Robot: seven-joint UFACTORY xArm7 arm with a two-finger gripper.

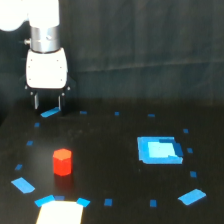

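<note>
At the upper left, my gripper [48, 104] points down over the dark table, its two thin fingers spread apart. I see nothing held between them; a blue strip lies on the table just below. A red six-sided block [62, 162] stands on the table nearer the camera and slightly to the right of the gripper, well apart from it. On the right side lies a blue square tray or frame [144, 147] with a white patch in its middle.
Small blue marks dot the dark tabletop, with larger light-blue strips [192, 197] near the corners. A cream-coloured object [60, 213] is cut off at the bottom edge. Between the red block and the blue square the table is clear. A dark curtain [140, 50] hangs behind.
</note>
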